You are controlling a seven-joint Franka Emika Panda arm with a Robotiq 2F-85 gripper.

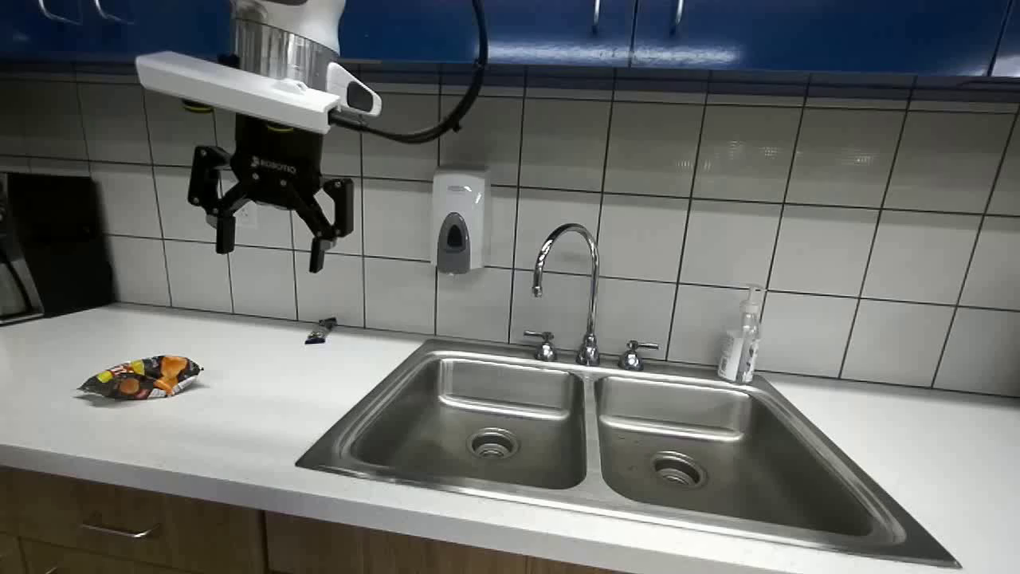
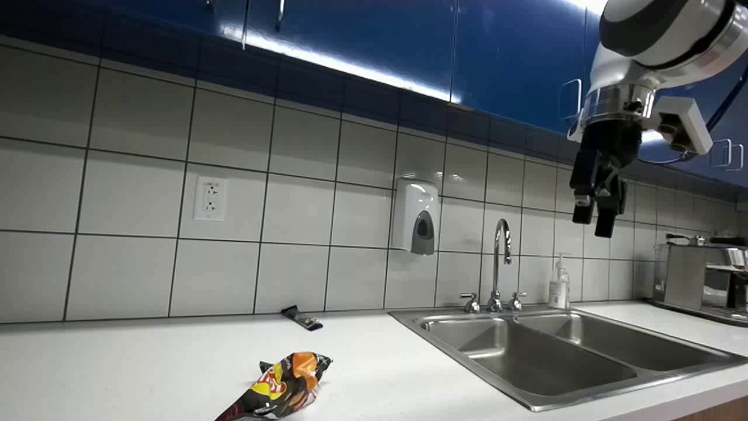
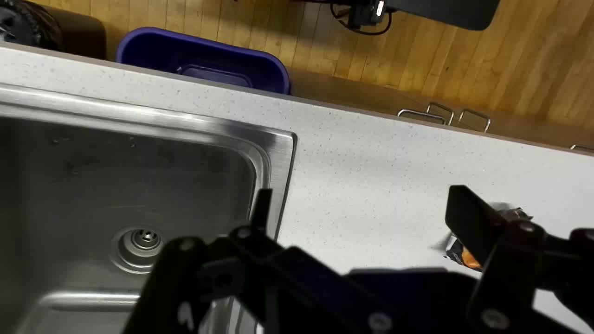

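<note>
High above the counter hangs my gripper (image 1: 270,253), its two black fingers spread wide with only air between them. From the side, in exterior view 2, the gripper (image 2: 593,225) looks well clear of the counter. A crumpled black, orange and yellow snack bag (image 1: 143,378) lies on the white counter to the left of the sink. The same bag (image 2: 284,386) is at the bottom of exterior view 2, its lower end cut off. In the wrist view a finger partly hides the bag (image 3: 466,259). A small dark wrapper (image 1: 321,331) lies near the tiled wall.
A double steel sink (image 1: 590,478) with a tall curved faucet (image 1: 593,277) takes up the middle. Behind it are a wall soap dispenser (image 1: 460,222) and a pump bottle (image 1: 742,340). Blue cabinets (image 1: 813,33) run overhead. Bare counter surrounds the bag.
</note>
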